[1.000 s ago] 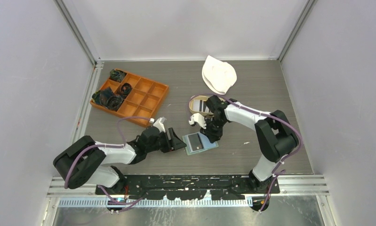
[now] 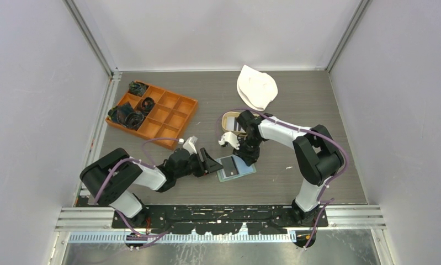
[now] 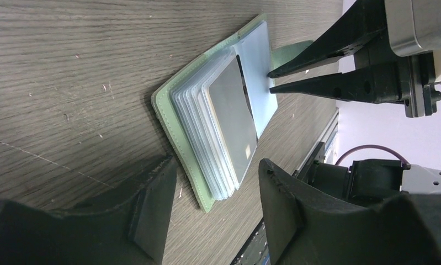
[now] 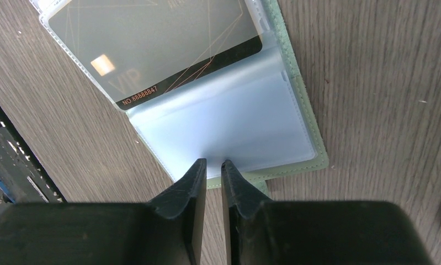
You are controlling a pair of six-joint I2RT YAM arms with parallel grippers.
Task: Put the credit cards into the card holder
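Note:
The green-edged card holder lies open on the table, its stack of clear sleeves towards my left gripper. A grey card with a dark numbered strip lies flat on that stack, seemingly in the top sleeve; the bare pale-blue side is on the right. My left gripper stands open at the left edge of the holder, the sleeve ends just beyond its fingertips. My right gripper is shut over the holder's right edge, its tips at the blue side; nothing shows clearly between them.
Behind the holder, a beige box with more cards is partly covered by the right arm. An orange compartment tray stands at the back left. A white cap lies at the back. Bare table surrounds the holder's front.
My left gripper has moved slightly right and closer to the holder's left edge. The right arm has shifted a little left; the holder lies almost unchanged.

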